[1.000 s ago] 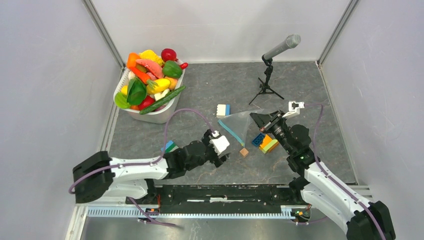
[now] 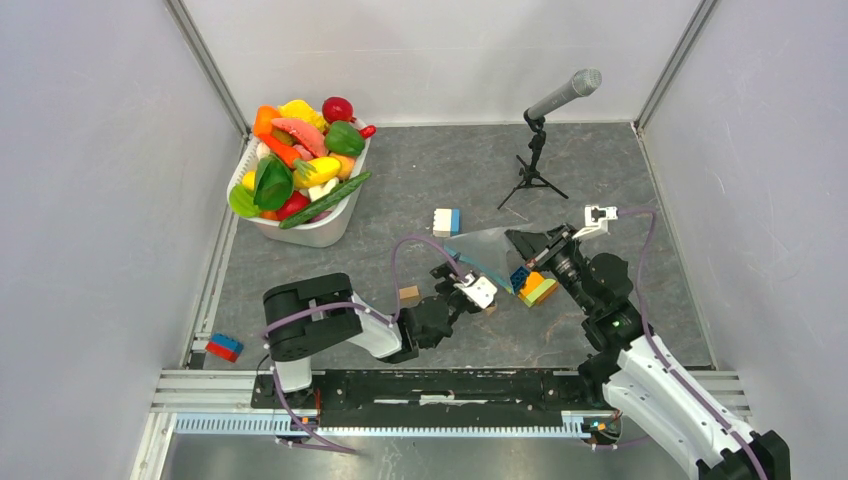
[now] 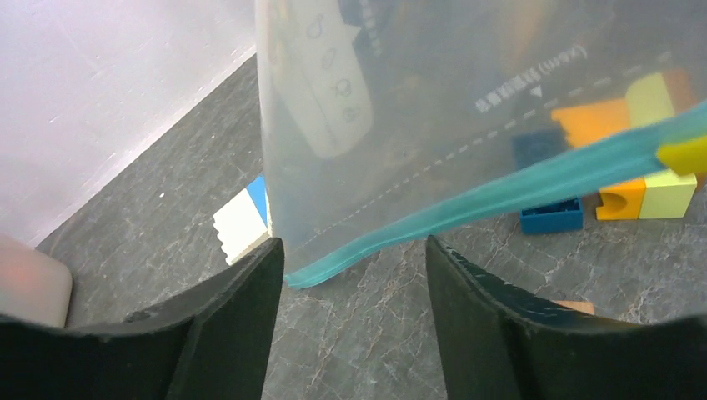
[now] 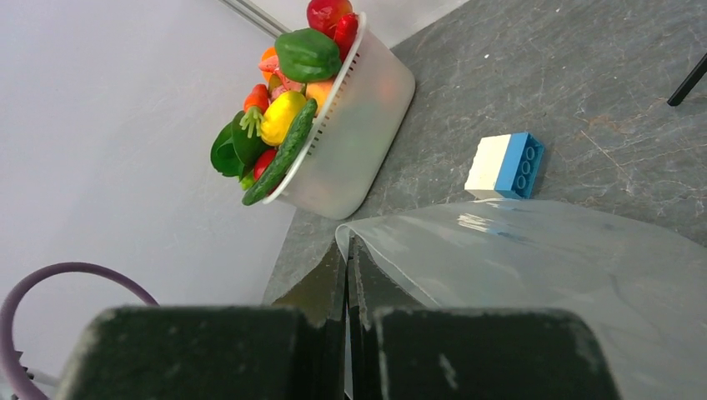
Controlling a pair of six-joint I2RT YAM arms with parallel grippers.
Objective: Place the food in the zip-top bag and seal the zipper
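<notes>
The clear zip top bag [image 3: 433, 108], with its teal zipper strip [image 3: 479, 202], hangs ahead of my left gripper. That gripper is open, its fingers [image 3: 242, 292] spread on either side of the view's middle, with nothing held between them. One corner of the bag is pinched by my right gripper, whose fingertips are shut on the thin film. I see no food in the bag. Toy food, including a cucumber [image 2: 325, 200] and a green pepper [image 2: 345, 138], fills the white basket [image 2: 318, 232] at the back left.
Toy blocks lie about: a white and blue block [image 2: 446, 222] behind the bag, an orange and green block [image 2: 537, 288] beside it, and a red and blue block [image 2: 224, 347] far left. A microphone stand [image 2: 534, 165] rises at back right.
My left arm has moved to the right, bringing its gripper up to the bag's zipper side. My right gripper has barely shifted, keeping the bag corner.
</notes>
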